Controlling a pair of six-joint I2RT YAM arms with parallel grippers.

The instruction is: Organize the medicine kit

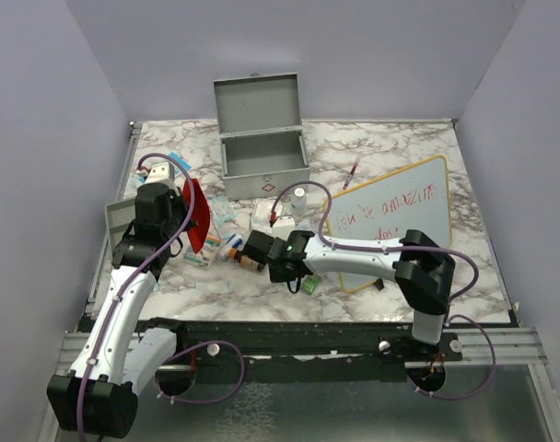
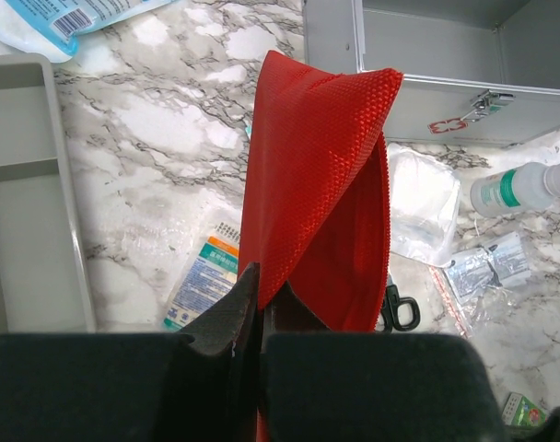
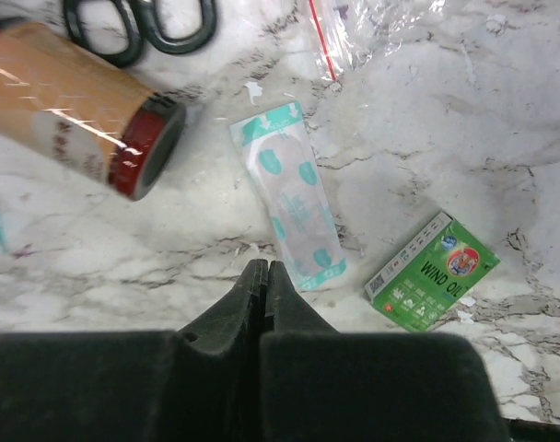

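My left gripper is shut on a folded red pouch (image 2: 308,175), holding it up beside the grey metal medicine box (image 1: 264,155), whose lid stands open. In the right wrist view my right gripper is shut with nothing between its fingers. Just past those fingertips, flat on the marble table, lies a small white bandage packet (image 3: 297,198) with teal spots. A green Wind Oil box (image 3: 432,272) rests to its right. The brown bottle with a dark red cap (image 3: 87,110) lies on its side at the left.
A grey divided tray (image 2: 36,249) stands at the far left. Black-handled scissors (image 3: 137,23), a clear bottle (image 2: 519,189) and a white packet (image 2: 423,203) lie around the middle. The whiteboard (image 1: 400,207) covers the right side.
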